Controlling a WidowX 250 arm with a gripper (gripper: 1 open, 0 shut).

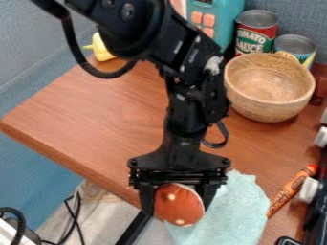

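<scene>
The black arm reaches down from the top to the front edge of the wooden table point(76, 124). Its gripper point(179, 199) is around a round orange-red object point(177, 205) with a whitish rim, fingers on either side of it. A pale mint cloth point(232, 215) lies under and to the right of it. The lower ends of the fingers are partly hidden.
A wooden bowl point(271, 86), a tomato can point(255, 33) and a second can point(296, 48) stand at the back right. An orange wrapped stick point(293, 189) and dark items lie along the right edge. The left of the table is mostly clear.
</scene>
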